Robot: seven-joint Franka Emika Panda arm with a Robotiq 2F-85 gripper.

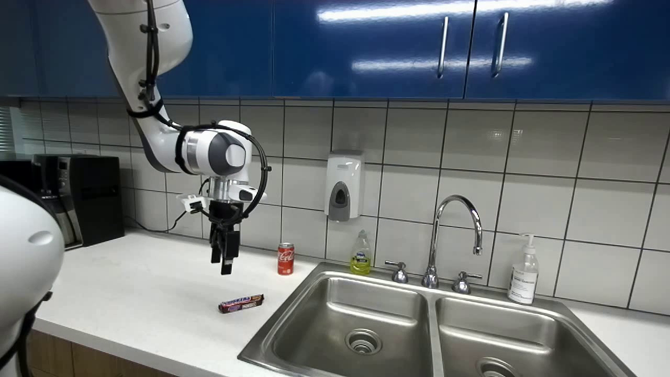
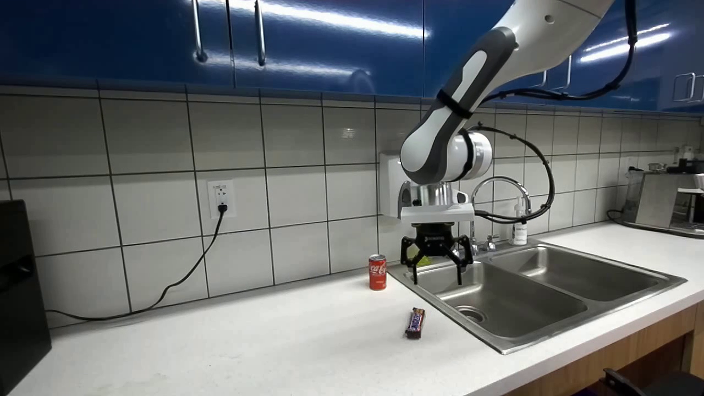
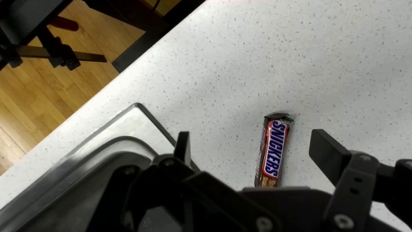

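A Snickers bar lies flat on the white counter, its lower end hidden behind the gripper in the wrist view. In exterior view 1 the same bar rests left of the sink. My gripper hangs in the air above the counter, open, with its two fingers wide apart and nothing between them. From the wrist camera, the gripper spans either side of the bar but stays well above it. A red Coca-Cola can stands upright near the back wall, behind the bar.
The double steel sink borders the bar on the right, with a tall faucet behind it. A yellow soap bottle and white pump bottle stand along its back. Bare counter extends leftward.
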